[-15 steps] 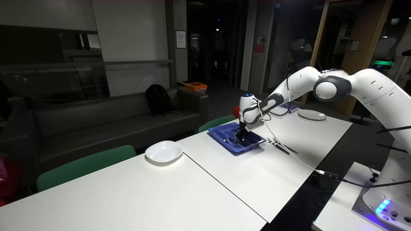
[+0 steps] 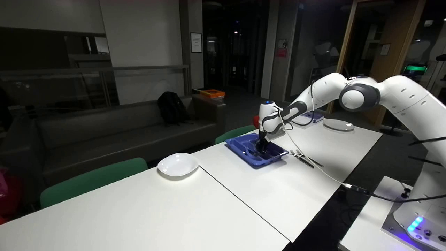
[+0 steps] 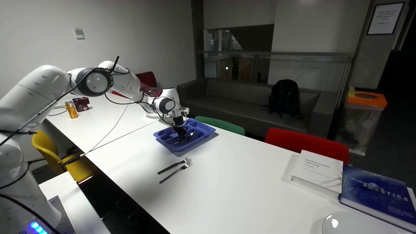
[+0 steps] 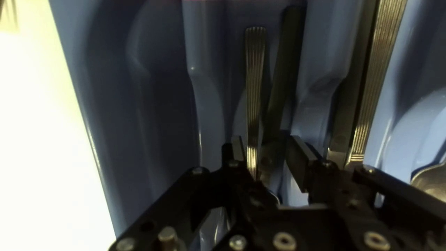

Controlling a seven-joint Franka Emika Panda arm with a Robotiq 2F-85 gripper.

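Observation:
Down inside the blue cutlery tray [image 3: 210,128] is my gripper, its fingers part open. In the wrist view a ribbed metal handle [image 4: 255,71] and a dark handle [image 4: 285,62] lie in one narrow compartment and run between the two fingers. The metal handle is close to the left finger, and a gap shows before the right one; neither piece looks clamped. Their near ends are hidden under the gripper. The compartment to the right holds a second ribbed handle [image 4: 378,75] beside a flat metal one.
Two dark-handled forks [image 3: 174,165] lie on the table in front of the tray. A white bowl [image 2: 178,164] stands off to one side. Books [image 3: 318,169] and a plate [image 3: 358,224] occupy the table's other end. A pale cable hangs from the arm across the table.
The arm's wrist has shifted very slightly left and up in exterior view 1, staying over the tray. Tray, forks and bowl have not moved.

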